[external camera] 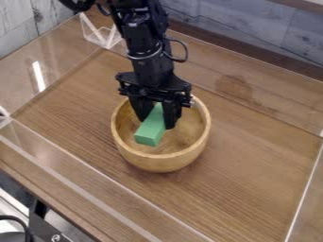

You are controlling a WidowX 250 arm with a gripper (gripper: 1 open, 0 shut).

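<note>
A light wooden bowl [184, 154] sits on the wooden table, with a mint-green block [150, 132] inside it, tilted, its upper end up at the gripper. The black gripper [154, 108] reaches down from the top into the bowl and is shut on the green block. Its fingertips partly cover the block's top.
The wooden table [259, 151] is clear to the right and left of the bowl. Pale walls border it at the back. A clear plastic piece [6, 118] is at the left edge, and black cables lie at the lower left.
</note>
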